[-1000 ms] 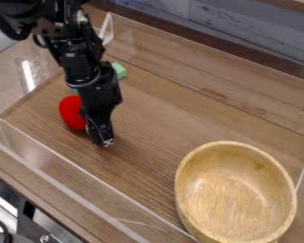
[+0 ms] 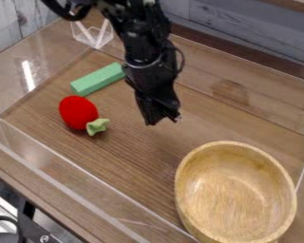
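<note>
The black gripper [image 2: 159, 116] hangs over the middle of the wooden table, shut, with nothing seen between its fingers. It is right of a red round object [image 2: 77, 111] with a small pale green piece [image 2: 100, 124] at its lower right. A green block [image 2: 96, 79] lies behind the red object.
A large yellow bowl [image 2: 236, 193] sits at the front right. A clear plastic object [image 2: 91, 30] is at the back left. The table [image 2: 243, 95] is clear at the right rear and between gripper and bowl.
The gripper has moved right, away from the red object, which along with the green block now shows unobstructed.
</note>
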